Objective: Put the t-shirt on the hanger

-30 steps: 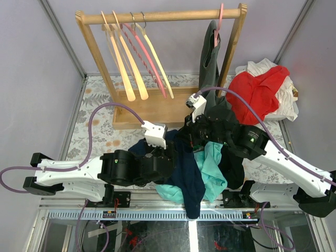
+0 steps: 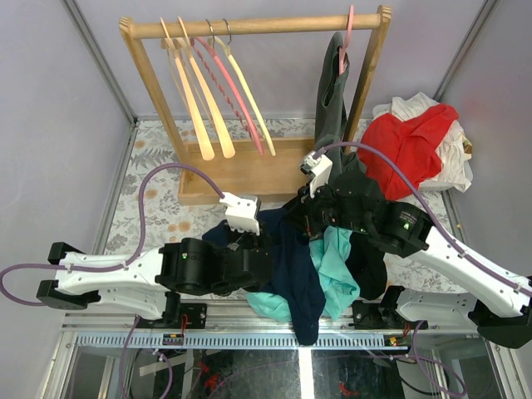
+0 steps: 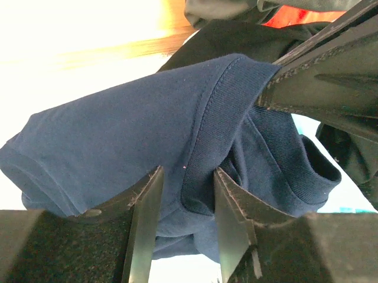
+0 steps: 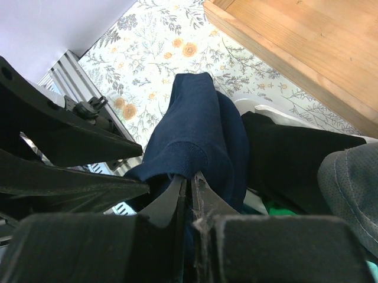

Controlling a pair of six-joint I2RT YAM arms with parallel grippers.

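Observation:
The navy t-shirt hangs bunched between my two arms at the middle of the top view. My right gripper is shut on its hemmed edge. My left gripper has its fingers apart, with a stitched fold of the navy cloth lying between and beyond them. The right wrist view shows the left fingers spread beside the shirt's edge. Several empty hangers, among them a wooden hanger, a pink hanger and a cream hanger, hang from the rack bar.
A dark grey garment hangs at the rack's right end. Teal cloth and black cloth lie under and beside the shirt. Red cloth sits on a pile at the right. Bare patterned floor shows at the left.
My left arm moved slightly left and toward the back. The right gripper has shifted very slightly, still on the navy cloth.

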